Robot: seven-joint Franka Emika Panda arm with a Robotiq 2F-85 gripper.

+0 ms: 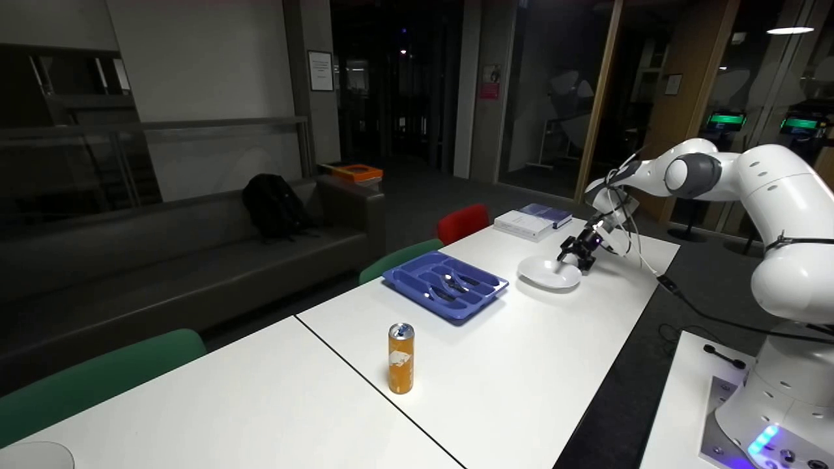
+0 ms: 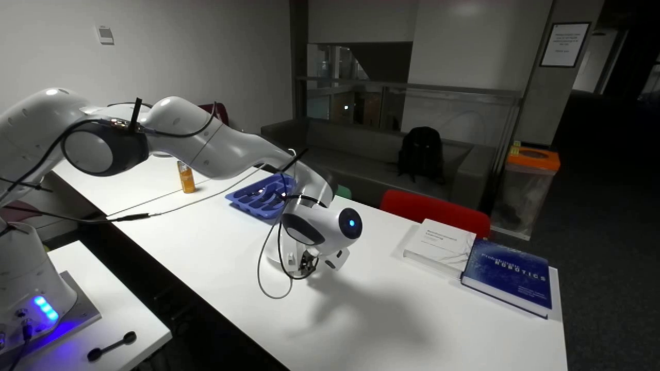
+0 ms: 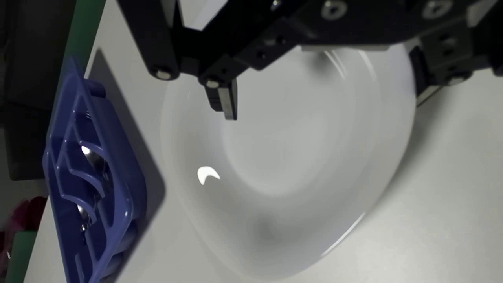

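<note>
A shallow white bowl with a rounded triangular rim lies on the white table, filling the middle of the wrist view. My gripper is open low over it, one finger above the inside and the other just outside the right rim. Part of that rim passes between the fingers, with clear space around it. Exterior view 1 has the gripper at the far side of the bowl. From exterior view 2 the arm mostly hides both.
Beside the bowl sits a blue cutlery tray holding several utensils. An orange can stands farther along the table. Two books, one white and one blue, lie near the table's end. A cable loops beside the wrist.
</note>
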